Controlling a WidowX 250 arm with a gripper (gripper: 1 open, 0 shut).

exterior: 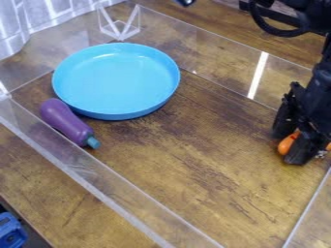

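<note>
At the right edge, the black gripper point(296, 141) is low on the wooden table, around a small orange object point(285, 145) that is partly hidden by its fingers. Whether the fingers are closed on it is hard to tell. A blue round plate point(115, 79) lies at the upper left. A purple eggplant-like toy point(68, 122) lies left of and below the plate.
Clear plastic walls border the wooden table point(168, 184). The middle and lower middle are free. A white wire-like object point(119, 27) sits at the back, and a blue item point(11, 232) is at the lower left corner.
</note>
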